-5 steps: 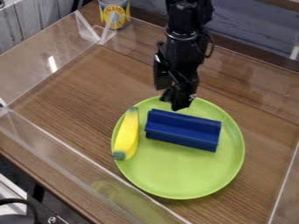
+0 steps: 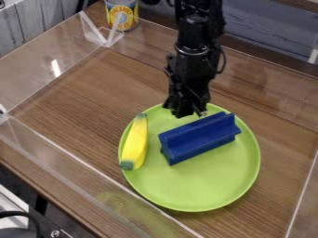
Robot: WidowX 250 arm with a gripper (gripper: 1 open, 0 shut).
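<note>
My gripper hangs over the back edge of the green plate, just behind a dark blue block. The block lies slanted on the plate, its right end farther back than its left. Whether anything is between my fingers, and how far apart they stand, is hard to make out against the dark body. A yellow toy banana lies along the plate's left side.
A can stands at the back left near the rim of the wooden tray. Bare wood lies left of the plate and to its right. A clear wall runs along the left.
The blue block has turned, its right end swinging toward the back. My gripper has moved slightly and sits just behind the block.
</note>
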